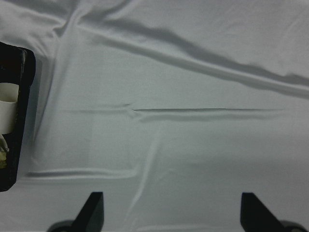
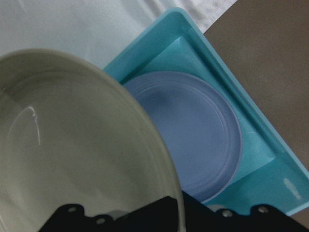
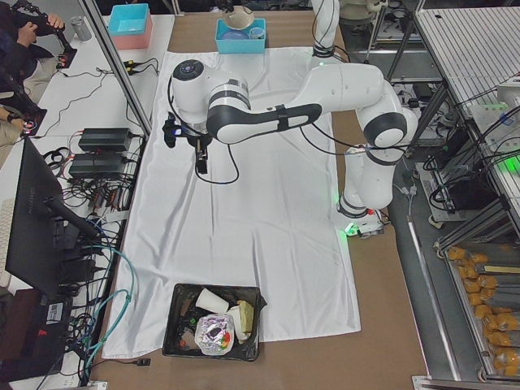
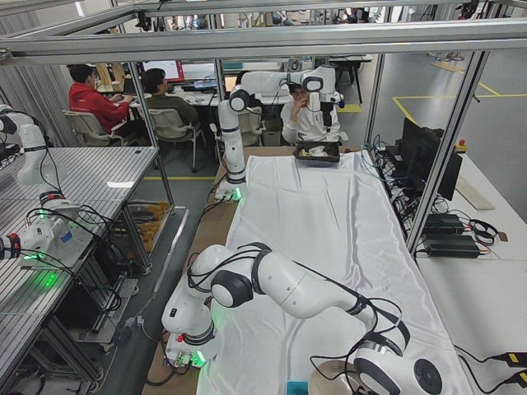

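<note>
My right gripper is shut on the rim of a beige bowl point(image 2: 77, 135), lifted over a light-blue bin point(image 2: 260, 159) at the far end in the camera left view. A blue plate point(image 2: 188, 135) lies in that bin. My left gripper point(image 3: 187, 150) hangs open over the white cloth point(image 1: 169, 135), nothing between its fingers in the left wrist view.
A black tray point(image 3: 183, 341) holding a white cup point(image 3: 211, 301), a foil-like item and other things stands at the near end. The middle of the cloth is clear. Monitors and cables line one side, metal frames surround the table.
</note>
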